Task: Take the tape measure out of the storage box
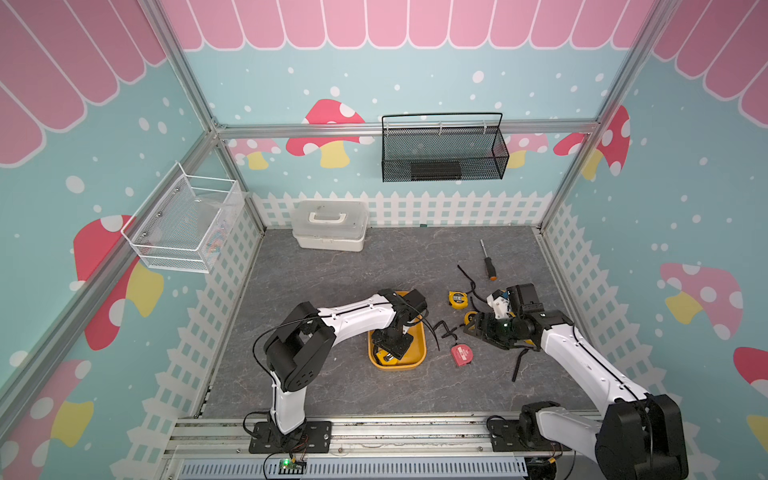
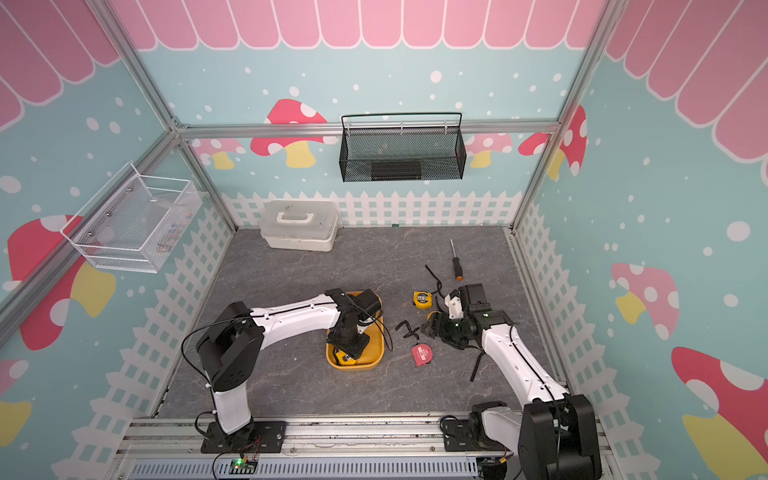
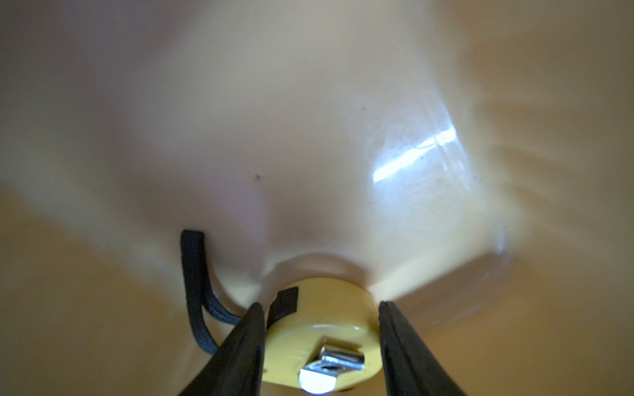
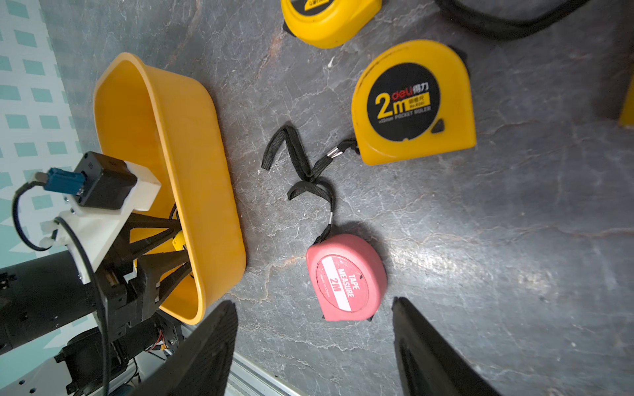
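Inside the orange storage box [image 1: 416,340], a yellow tape measure [image 3: 330,307] with a black strap lies at the near end, against the wall. My left gripper reaches down into the box, its fingers on both sides of the tape measure and part open. They sit very near its sides; whether both touch, I cannot tell. From above, the arm covers part of the box and the tape measure. Over the table on the right, my right gripper is open, with nothing between its fingers.
A pink tape measure [image 4: 346,277], a yellow one [image 4: 412,99] and another yellow one [image 4: 327,19] lie on the table right of the box. A screwdriver [image 1: 489,268] lies farther back. A lidded white case [image 1: 329,225] stands at back left; table around it is clear.
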